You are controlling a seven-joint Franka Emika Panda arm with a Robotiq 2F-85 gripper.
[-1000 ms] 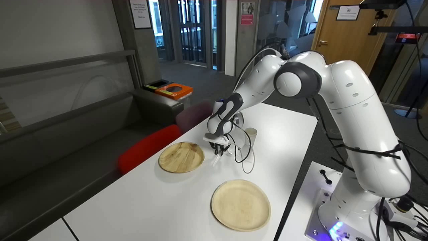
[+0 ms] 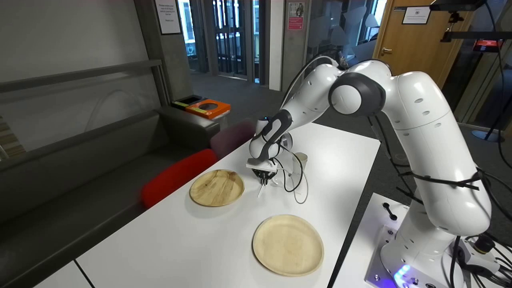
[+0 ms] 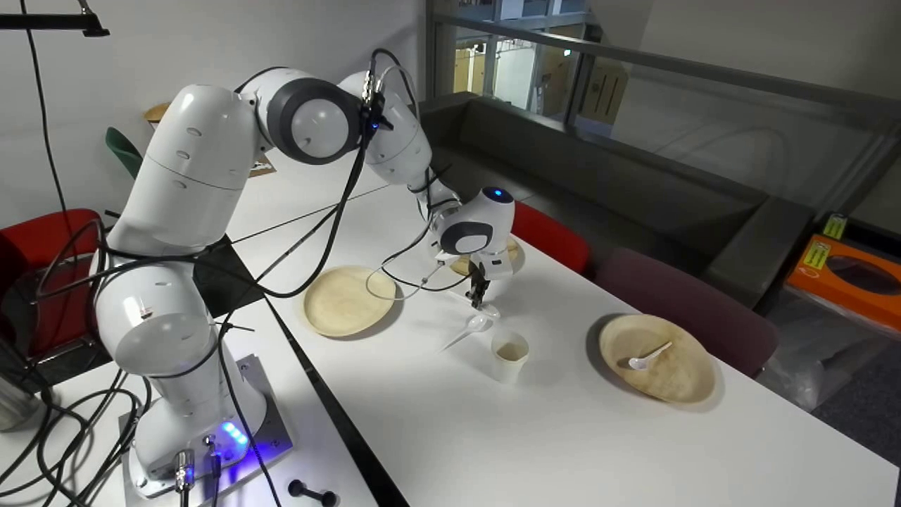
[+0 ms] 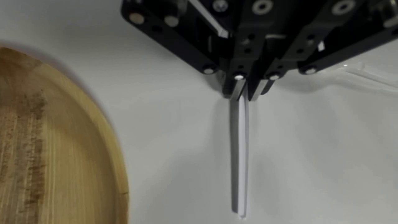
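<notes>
In the wrist view, my gripper is shut on the narrow handle of a white plastic utensil (image 4: pixel 242 160). The handle extends straight out from between the fingertips, close above the white table, with a dark strip of shadow alongside. Its other end is hidden by the gripper. From exterior view 1, the gripper (image 2: pixel 263 181) hangs low over the table, just right of a wooden plate (image 2: pixel 217 187). A white spoon (image 3: pixel 477 324) lies loose on the table near the gripper (image 3: pixel 478 303).
A pale cup (image 3: pixel 509 356) stands beside the loose spoon. Another wooden plate (image 3: pixel 659 372) holds a small white spoon (image 3: pixel 648 356). A pale round plate (image 2: pixel 288 245) sits at the front, empty. Cables loop beside the wrist. Much of the table is bare.
In exterior view 1, my gripper and wrist have shifted slightly to the right. The plates and cup have not moved.
</notes>
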